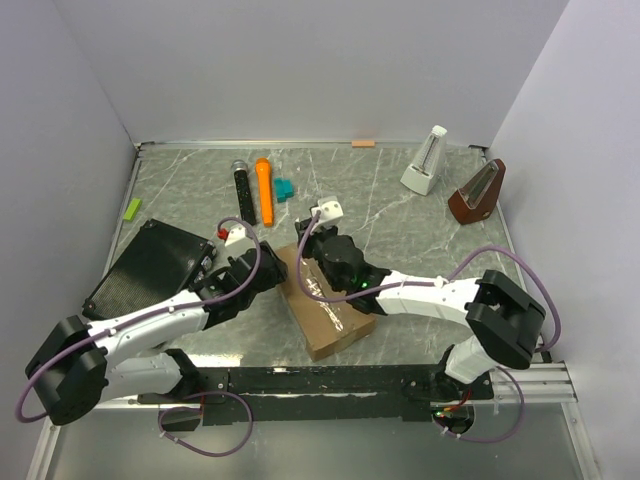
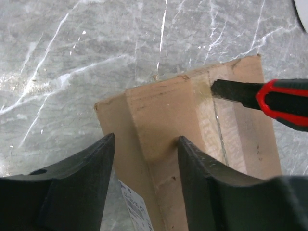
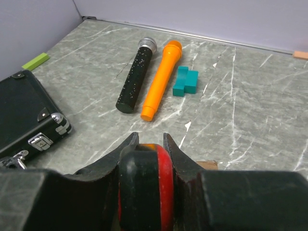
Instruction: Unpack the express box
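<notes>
A taped cardboard box (image 1: 330,335) lies at the front centre of the marble table. My left gripper hangs over the box's left part, its fingers apart around cardboard below; whether it touches is unclear. My right gripper is shut on a black-and-red box cutter (image 3: 147,187), held above the box. In the left wrist view the cutter's black tip (image 2: 226,89) is at the tape along the top seam.
A black case (image 1: 145,270) lies at the left. Black and orange microphones (image 1: 265,190), a teal block (image 1: 283,188) and a green block (image 1: 132,209) are at the back. Two metronomes (image 1: 475,195) stand back right.
</notes>
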